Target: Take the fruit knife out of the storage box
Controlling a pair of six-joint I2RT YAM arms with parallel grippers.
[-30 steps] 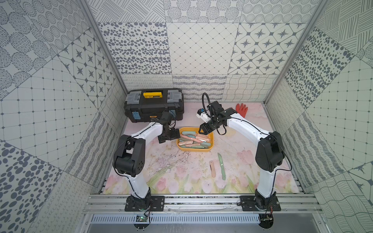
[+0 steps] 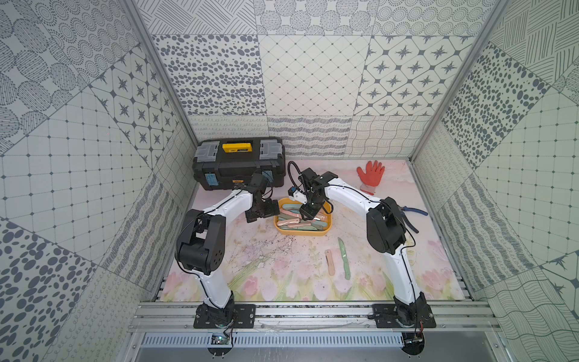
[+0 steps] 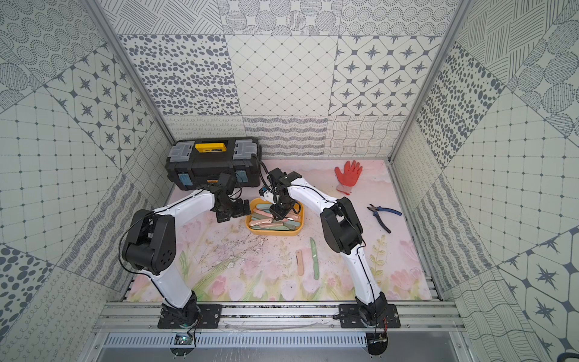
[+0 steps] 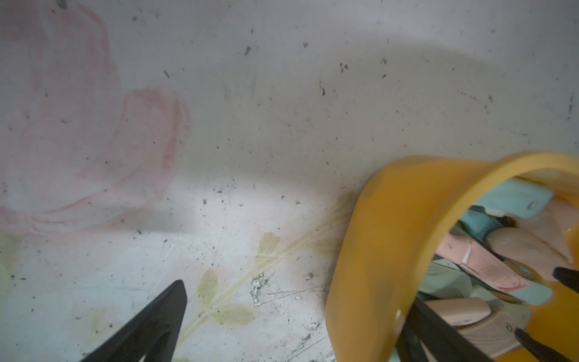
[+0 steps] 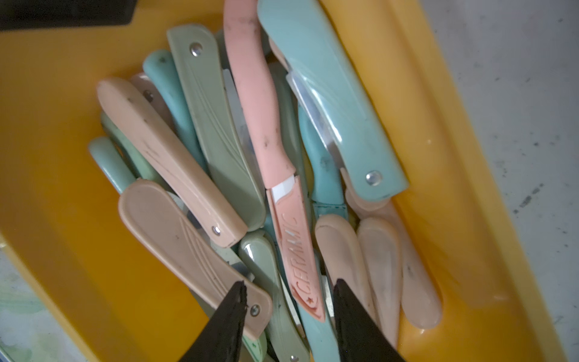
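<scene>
The yellow storage box [image 2: 302, 232] is packed with pink, green and blue knives. In the right wrist view a pink fruit knife [image 5: 259, 132] lies lengthwise among them. My right gripper hangs over the box, part open, its fingertips either side of that knife's lettered pink cover, with no grip showing. At the box's left end my left gripper stands open, the box's rim by one finger.
A black toolbox [image 2: 238, 163] stands at the back left. A red glove [image 3: 348, 176] and pliers [image 3: 381, 217] lie on the right. Two loose knives [image 2: 343, 259] lie in front of the box.
My right arm has moved left and down from the box's back right to over its middle. The left arm has not moved.
</scene>
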